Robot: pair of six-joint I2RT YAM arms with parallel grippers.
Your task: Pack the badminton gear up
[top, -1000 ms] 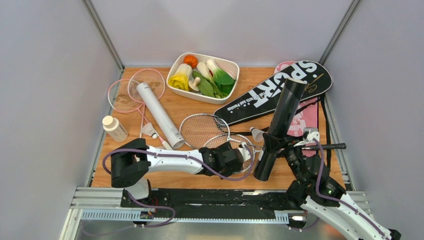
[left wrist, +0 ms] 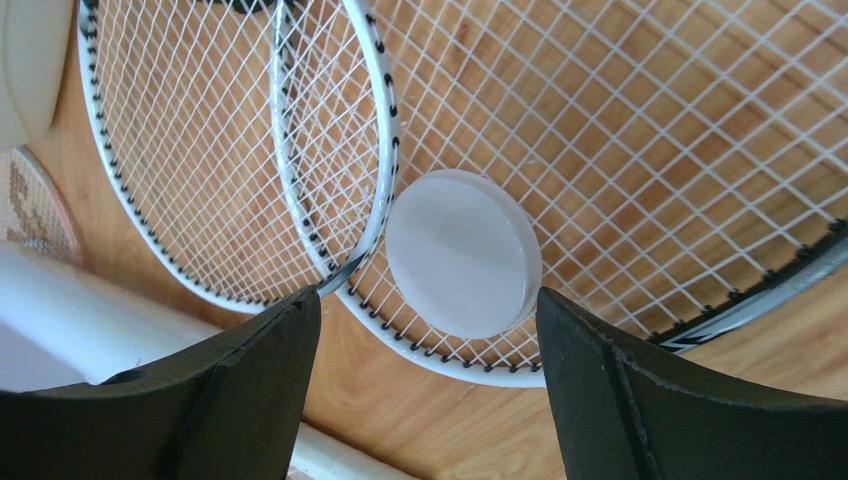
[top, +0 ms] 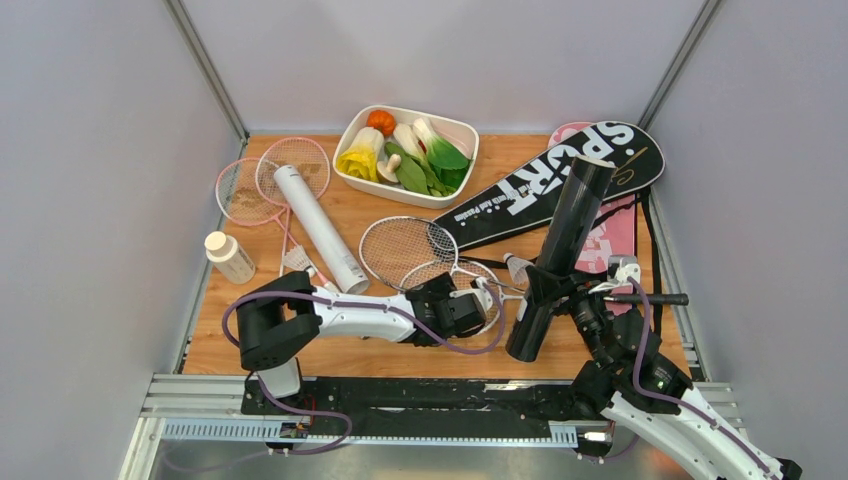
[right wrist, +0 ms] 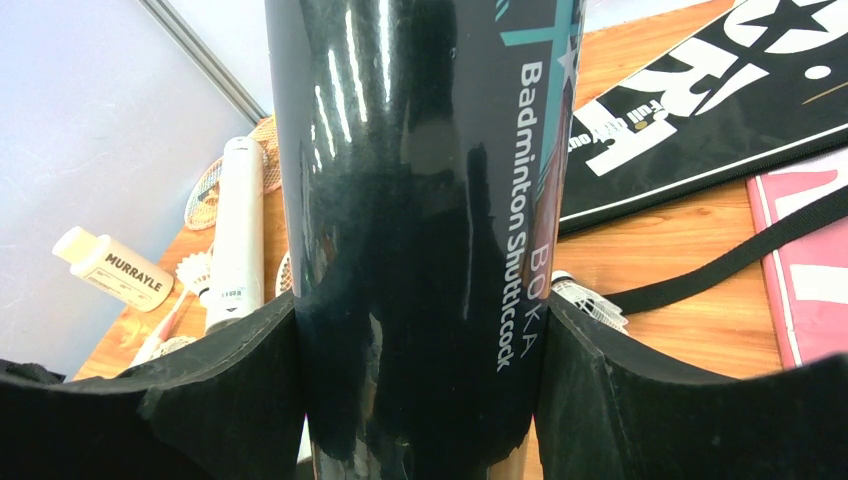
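A white round cap [left wrist: 462, 255] lies on the white-rimmed rackets [top: 400, 250], between the open fingertips of my left gripper, which points down over them. My right gripper is shut on a black shuttlecock tube [top: 565, 225], holding it steeply tilted. A white tube [top: 320, 228] lies beside pink rackets [top: 245, 190] and a shuttlecock [top: 298, 261]. Another shuttlecock [right wrist: 590, 305] lies just left of the held tube. The black SPORK-lettered bag [top: 500, 200] lies over a pink bag [top: 613, 240] at the right.
A white bin [top: 350, 180] of vegetables stands at the back centre. A white bottle [top: 230, 256] is at the far left. Some bare wood [top: 235, 340] shows at the front.
My left arm has shifted slightly, its gripper still low over the white rackets. The right arm and held black tube have not visibly moved.
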